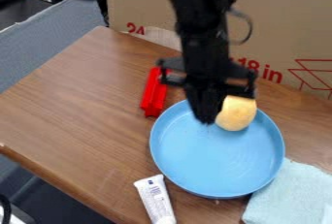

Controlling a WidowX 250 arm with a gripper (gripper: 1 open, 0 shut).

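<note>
The black gripper point(205, 109) is blurred, pointing down over the upper left of a blue plate point(216, 155). It looks shut, with nothing seen between its fingers. A yellow egg-shaped object point(238, 113) sits on the plate's upper right, just right of the gripper and partly behind it. A red object point(154, 92) lies on the wooden table behind the plate, to the left of the gripper.
A white tube point(154, 200) lies at the plate's lower left. A pale cloth point(288, 199) is at the lower right. A cardboard panel point(296, 44) stands along the back. The table's left part point(72, 102) is clear.
</note>
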